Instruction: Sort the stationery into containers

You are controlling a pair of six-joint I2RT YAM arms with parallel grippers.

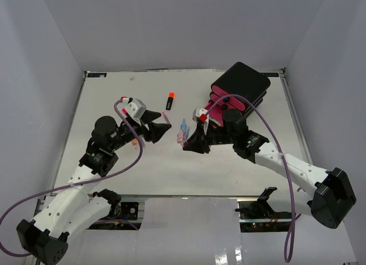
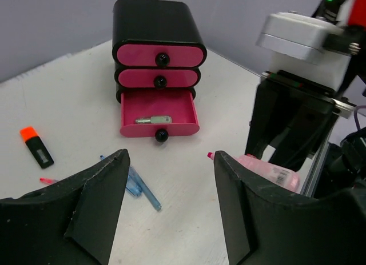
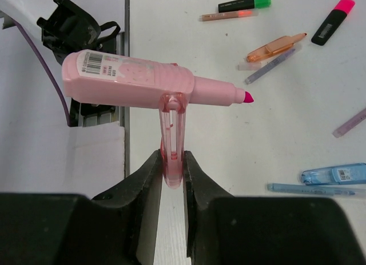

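A pink highlighter (image 3: 128, 81), its bright pink tip bare, is held up off the table. My right gripper is shut on a clear pink piece that sticks out from its side. Facing it across a gap, my left gripper stands open, nothing between its fingers. A blue pen (image 2: 146, 191) and a blue highlighter (image 3: 334, 174) lie on the table. The black organiser (image 1: 240, 85) has pink drawers; its lowest drawer (image 2: 182, 129) is pulled out with a small grey item (image 2: 153, 120) inside.
Loose on the table are an orange-capped marker (image 2: 36, 147), a green-capped marker (image 3: 245, 3), a pink-capped marker (image 3: 333, 21), an orange highlighter (image 3: 277, 47) and a purple pen (image 3: 277, 65). Bare table (image 1: 183, 176) shows toward the front.
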